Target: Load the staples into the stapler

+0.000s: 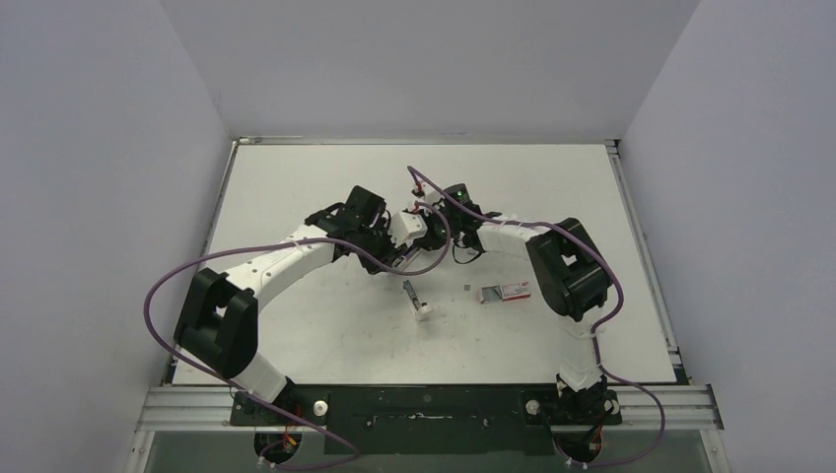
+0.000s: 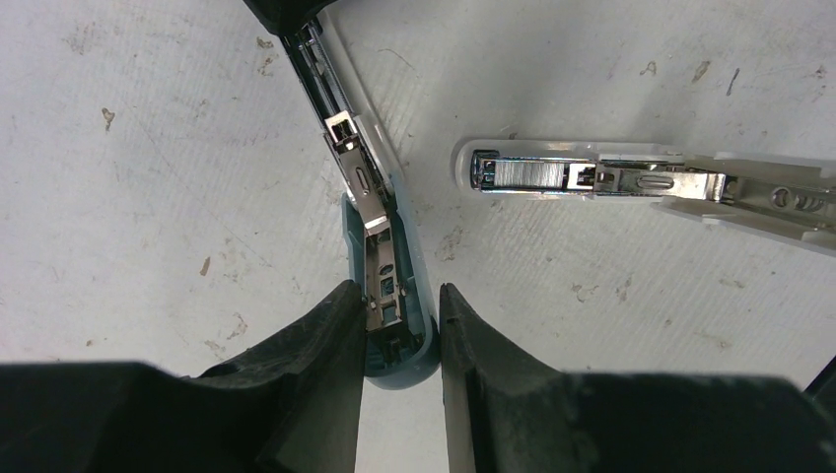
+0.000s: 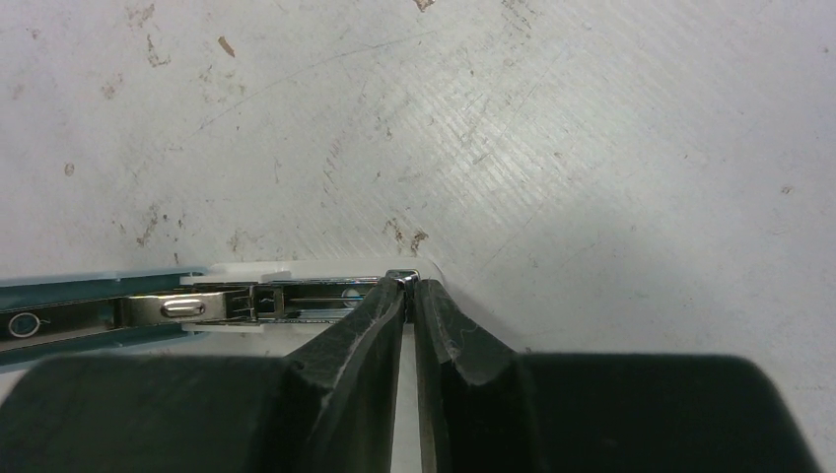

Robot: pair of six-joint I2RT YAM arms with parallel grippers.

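An opened teal-and-white stapler [image 2: 414, 266] lies on the table, its metal magazine [image 3: 207, 305] exposed. My left gripper is shut on its teal end. My right gripper has its fingertips close together at the white far end of the same stapler; whether they grip it is unclear. A second, white stapler [image 2: 631, 177] lies opened beside it, with a strip of staples [image 2: 527, 173] in its channel.
In the top view a red-and-white box [image 1: 515, 291] and a small grey piece [image 1: 467, 288] lie right of the staplers. The table's front and outer parts are clear.
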